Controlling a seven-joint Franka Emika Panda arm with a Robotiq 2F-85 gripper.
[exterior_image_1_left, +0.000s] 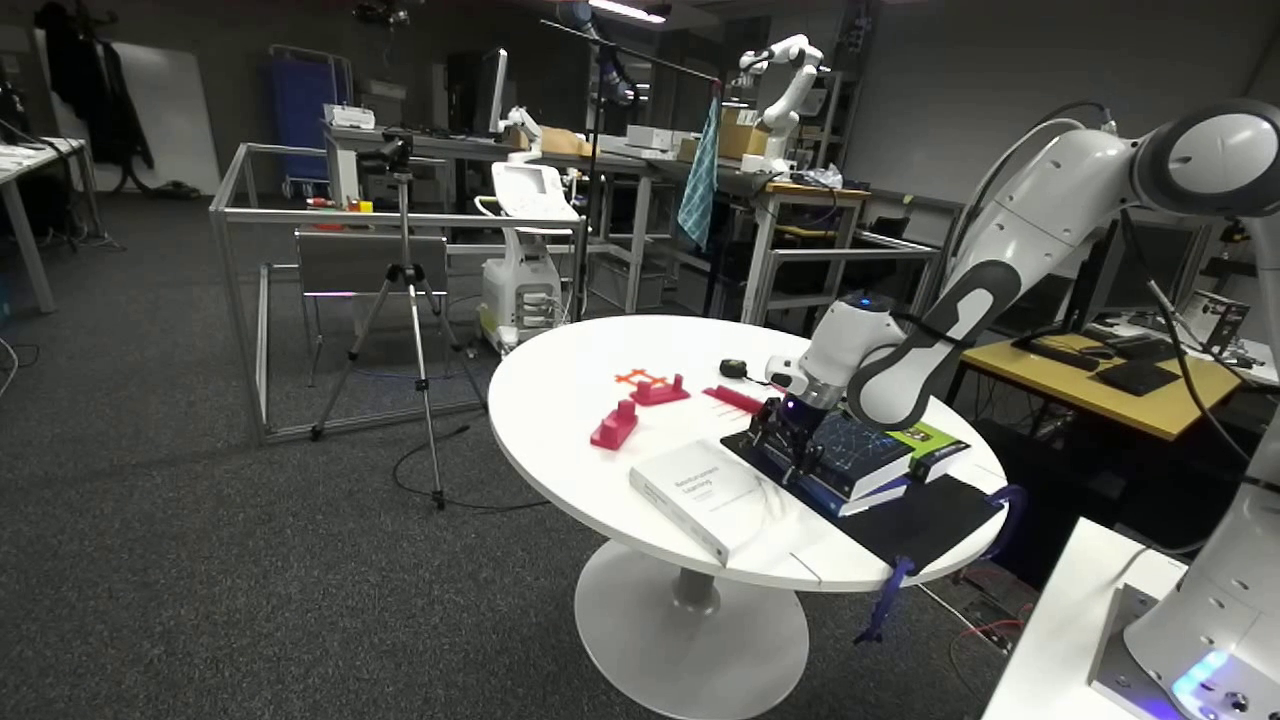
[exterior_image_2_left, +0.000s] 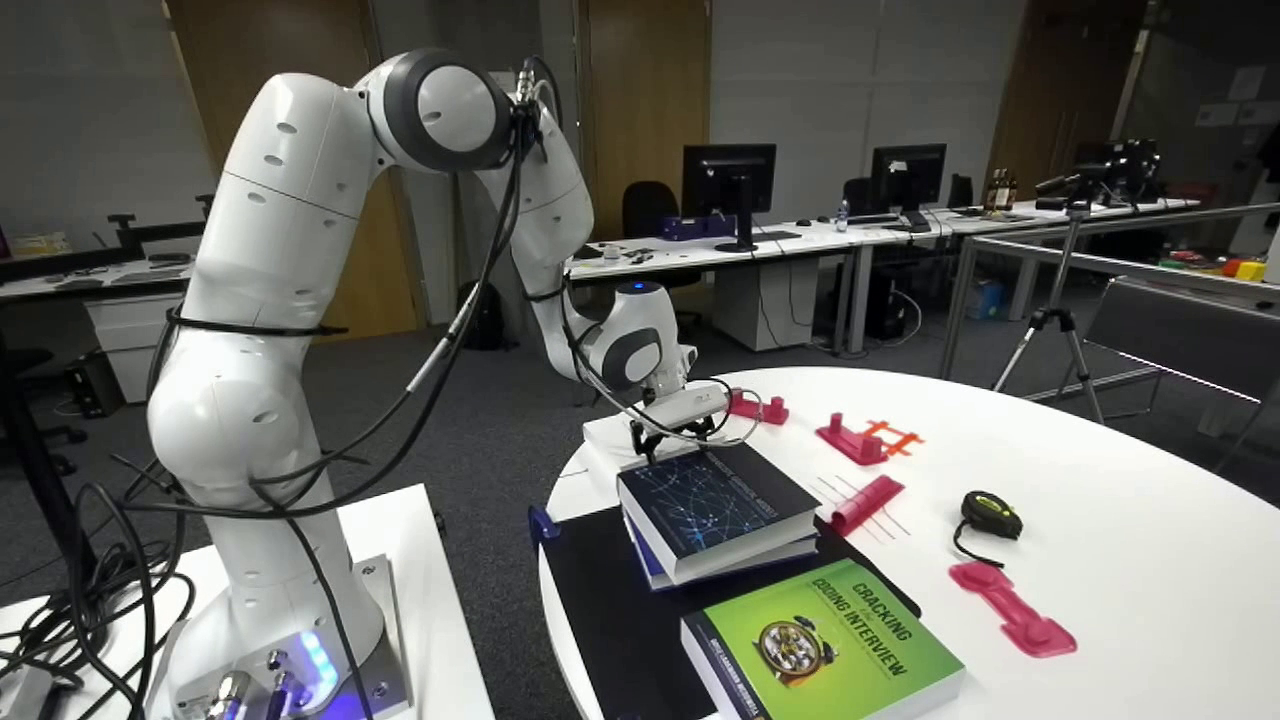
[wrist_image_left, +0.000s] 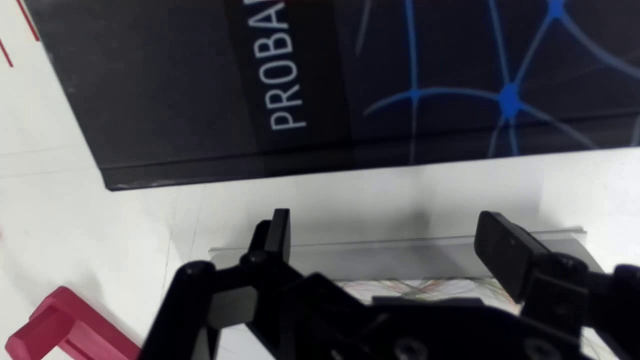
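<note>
My gripper is open, its two black fingers wide apart with nothing between them. In the wrist view the dark blue-patterned book (wrist_image_left: 198, 96) fills the top, and its long edge lies just beyond the fingertips. That book (exterior_image_2_left: 717, 504) tops a blue book (exterior_image_2_left: 648, 559) on a black mat (exterior_image_2_left: 600, 600). Beneath the fingers a white book's page edge shows lower down. In exterior view 1, the gripper hangs at the stack's side facing the white book (exterior_image_1_left: 708, 494); whether it touches the stack cannot be told.
A green book (exterior_image_2_left: 828, 648) lies beside the stack. Pink-red printed parts (exterior_image_1_left: 615, 426), an orange lattice (exterior_image_1_left: 641, 378) and a tape measure (exterior_image_2_left: 991, 514) sit farther across the round table (exterior_image_1_left: 564, 360). The table's left part in exterior view 1 is clear.
</note>
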